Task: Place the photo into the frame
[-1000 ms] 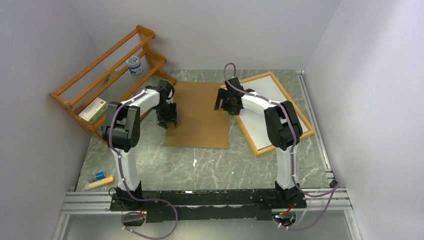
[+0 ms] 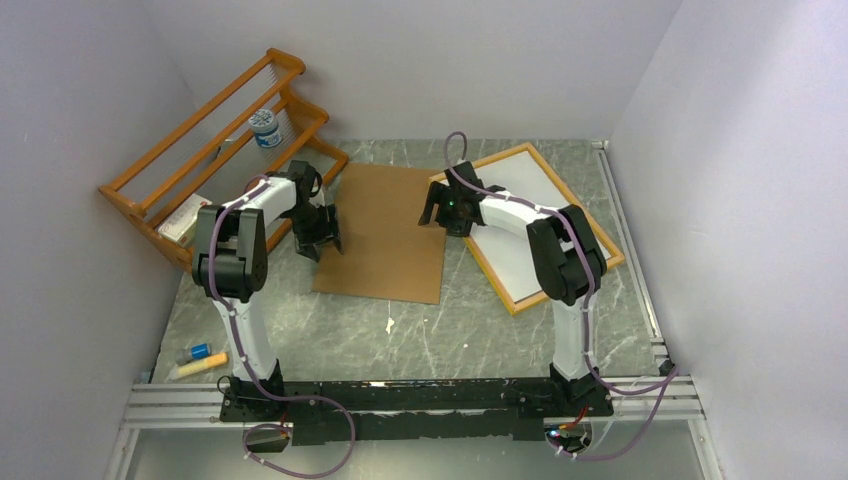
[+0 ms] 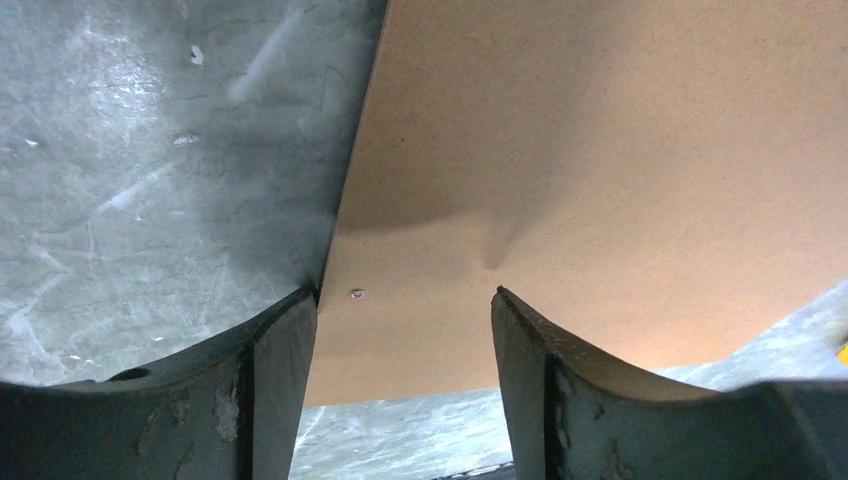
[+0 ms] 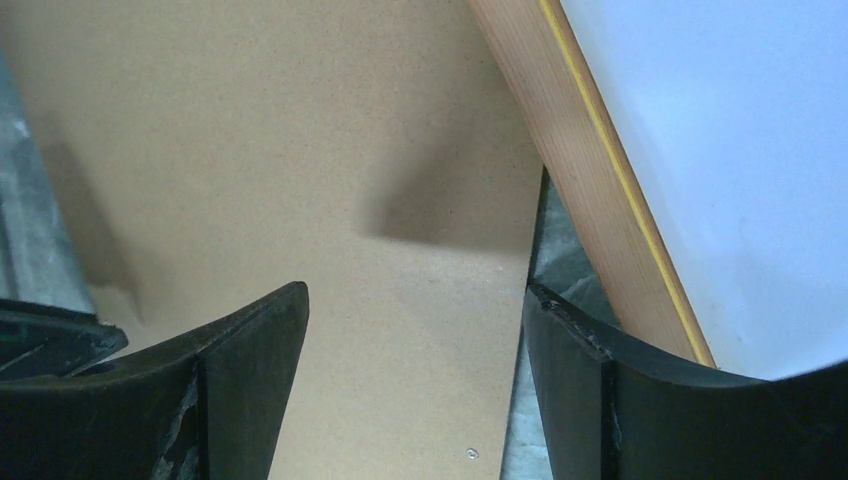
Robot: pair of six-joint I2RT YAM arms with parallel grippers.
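A brown board [image 2: 385, 250] lies flat on the marble surface, with a wooden frame [image 2: 484, 268] with white inside to its right, close against it at the upper corner. My left gripper [image 2: 326, 242] is at the board's left side, its fingers apart at the edge [image 3: 408, 292], nothing between them but board below. My right gripper [image 2: 438, 210] stands open at the board's right edge beside the frame, one fingertip at that edge [image 4: 417, 293]. I see no separate photo.
A wooden rack [image 2: 170, 180] with a tub [image 2: 264, 127] and a box [image 2: 182, 220] stands at the back left. Small cylinders [image 2: 200, 365] lie at the front left. The front middle is clear.
The board, frame and rack have shifted slightly left since a second ago, and both grippers moved left with them.
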